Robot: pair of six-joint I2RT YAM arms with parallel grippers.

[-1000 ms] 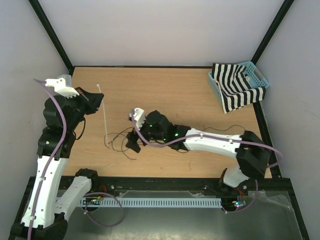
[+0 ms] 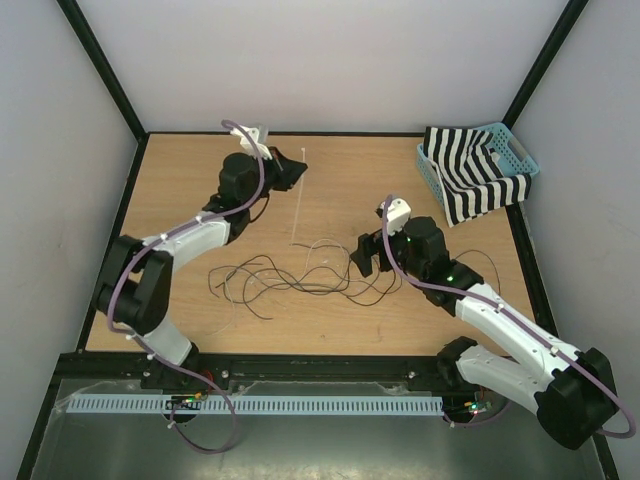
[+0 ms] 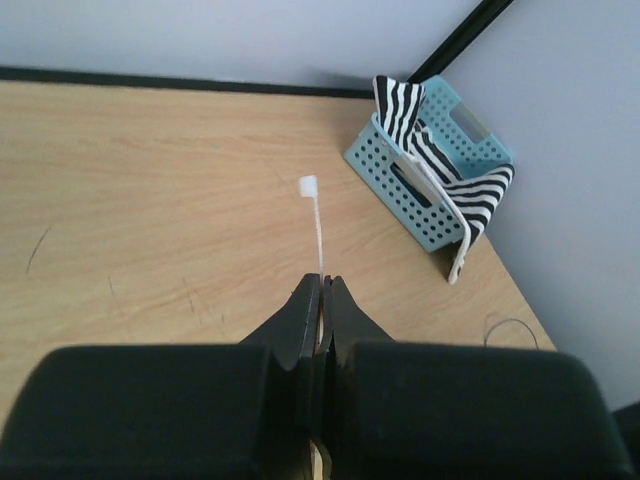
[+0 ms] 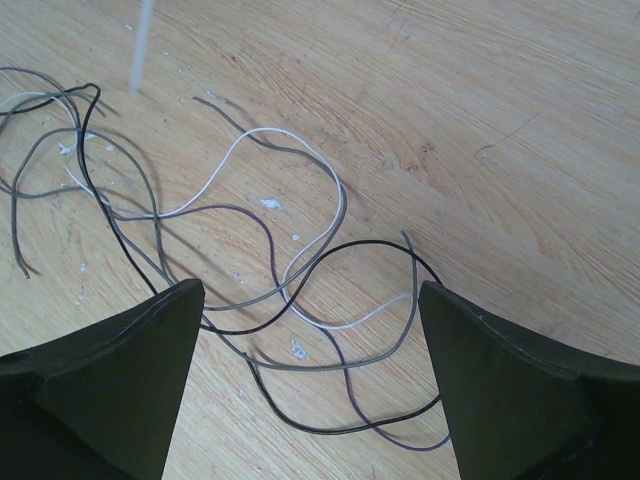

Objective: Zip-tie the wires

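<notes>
In the top view, my left gripper is up over the back middle of the table, shut on a thin white zip tie that hangs down toward the table. The left wrist view shows the zip tie's square head sticking out beyond the closed fingertips. Loose black, grey, white and purple wires lie tangled across the middle of the table. Over the right part of that tangle, my right gripper stands open. Its two fingers are wide apart, with wires lying below and nothing gripped.
A light blue basket with a black-and-white striped cloth stands in the back right corner. One separate wire curves near the right edge. Bare wood is free at the back of the table.
My left gripper has swept right across the back with the zip tie held. The right gripper has moved right from the left part of the wires. The wires look much the same.
</notes>
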